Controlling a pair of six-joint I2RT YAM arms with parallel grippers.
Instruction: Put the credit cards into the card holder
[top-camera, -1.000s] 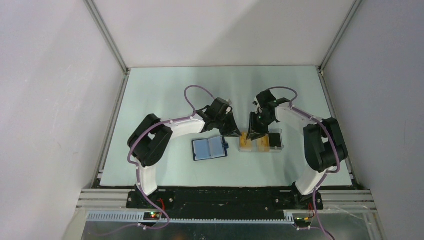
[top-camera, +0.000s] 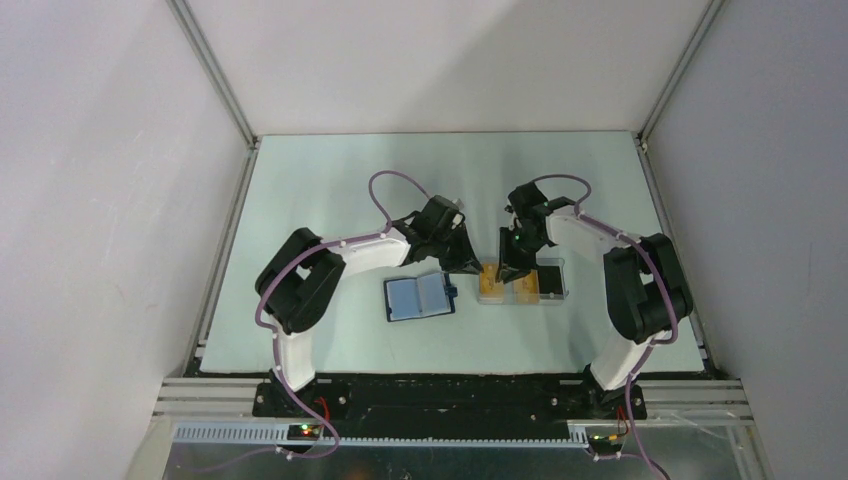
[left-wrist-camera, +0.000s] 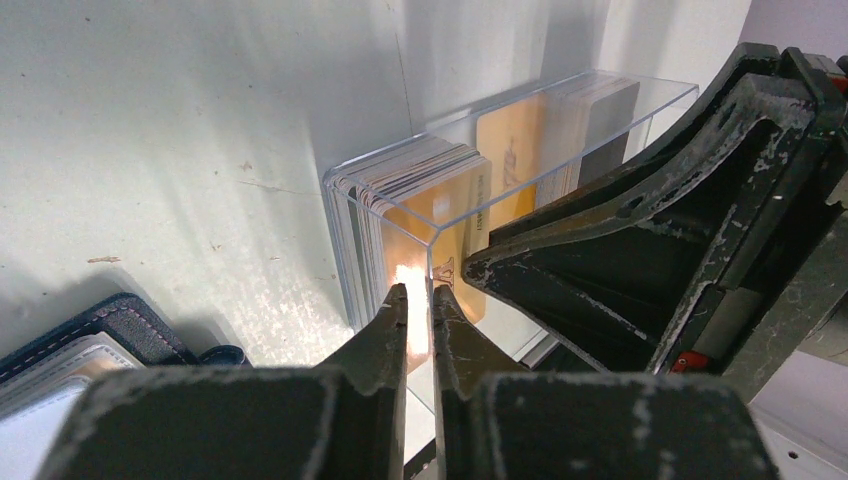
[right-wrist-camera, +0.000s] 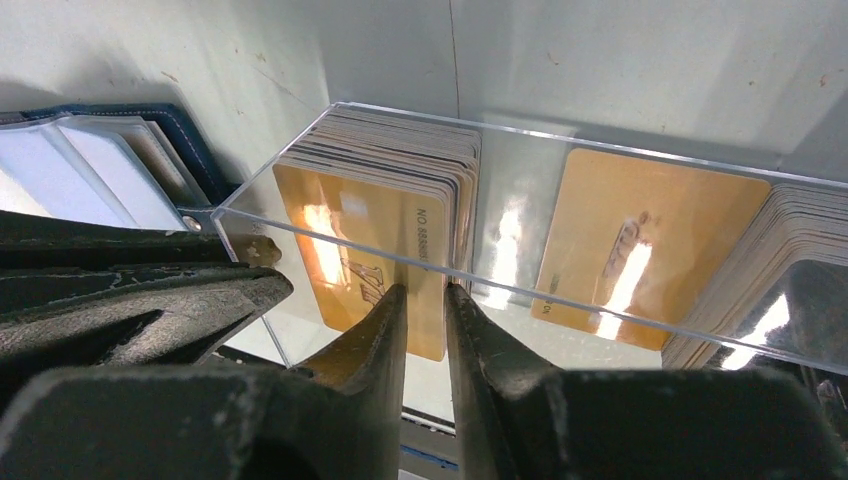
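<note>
A clear box (top-camera: 522, 300) holds stacks of gold and dark cards (right-wrist-camera: 650, 240). An open blue card holder (top-camera: 405, 298) lies to its left, also seen in the right wrist view (right-wrist-camera: 130, 160). My left gripper is at the box's left end, its fingers close around the clear wall's corner, nearly shut. My right gripper (top-camera: 508, 272) reaches over the box; in its wrist view the fingertips are close together at the left stack of gold cards (right-wrist-camera: 350, 210), with the edge of that stack between or behind them. Whether it grips a card is unclear.
The two grippers are very close together over the box. The back of the white table (top-camera: 330, 170) and its front middle are clear.
My right gripper and arm have shifted very slightly over the box. The left arm, box and card holder look unchanged.
</note>
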